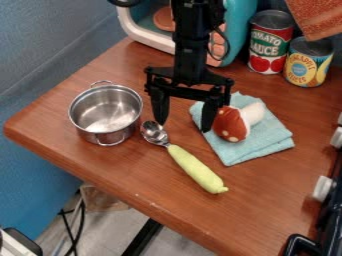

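My black gripper (185, 112) hangs over the middle of the wooden table, fingers spread wide with nothing visible between them. Its left finger is just above a metal spoon (156, 134), whose yellow corn-shaped handle (197, 169) points toward the front. The right finger is near a red-and-white mushroom-like toy (233, 124) lying on a light blue cloth (254, 147). A steel pot (104, 103) stands to the left of the gripper.
Cans of tomato sauce (270, 48) and another food (307, 68) stand at the back right, by a teal appliance (238, 20). Black equipment (325, 215) lines the right edge. The front left tabletop is clear.
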